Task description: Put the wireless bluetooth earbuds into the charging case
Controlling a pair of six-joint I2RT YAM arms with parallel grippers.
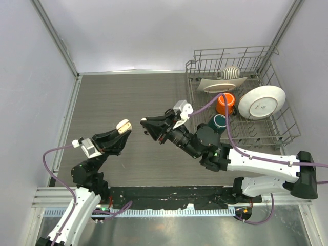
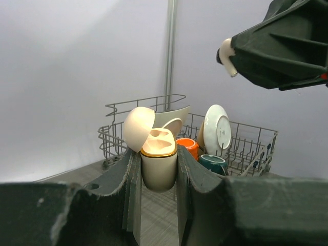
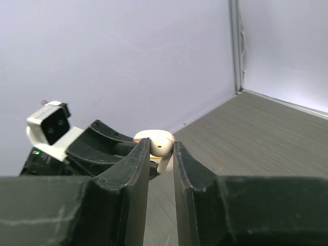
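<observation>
A cream charging case (image 2: 159,169) with its lid open, showing earbud recesses, is held upright between the fingers of my left gripper (image 1: 121,132), seen at lower left in the top view. My right gripper (image 1: 144,123) is shut on a white earbud (image 3: 161,145), stem pointing down, raised to the right of the case. In the left wrist view the earbud shows at the right gripper's tip, above and right of the case. In the right wrist view it partly hides the case.
A wire dish rack (image 1: 281,130) with plates (image 1: 261,102), an orange mug (image 1: 224,102) and a dark teal mug (image 1: 218,123) fills the right side. The wooden floor (image 1: 113,92) at the back left is clear.
</observation>
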